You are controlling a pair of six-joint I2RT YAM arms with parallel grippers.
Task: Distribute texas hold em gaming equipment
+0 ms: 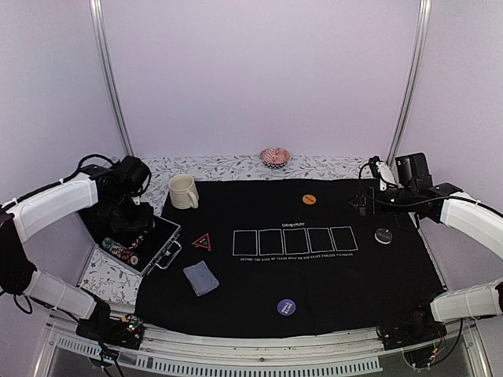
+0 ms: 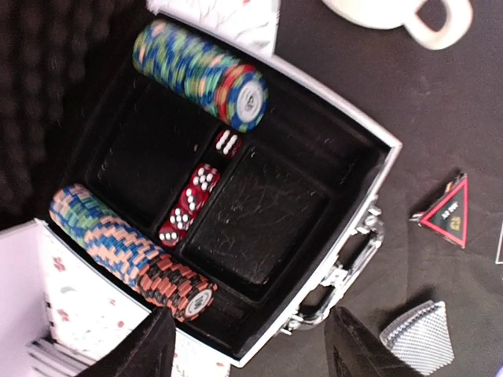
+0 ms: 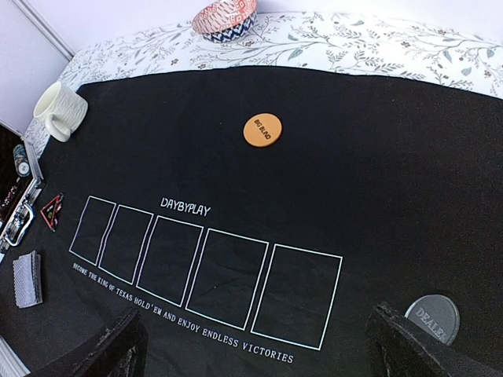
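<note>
The open case lies at the left. Inside it, blue-green chips fill part of one slot, and a mixed row of chips lies in the opposite slot. Several red dice line the middle; two card compartments look empty. Above the case, my left gripper is open, its fingers apart with nothing between. The big blind button, small blind button, dealer button, triangular all-in marker and card deck rest on the mat. High at the right, my right gripper is open and empty.
A cream mug stands behind the case, its handle toward the mat. A red patterned bowl is at the back edge. The case's metal handle juts toward the mat. Much of the black mat is bare.
</note>
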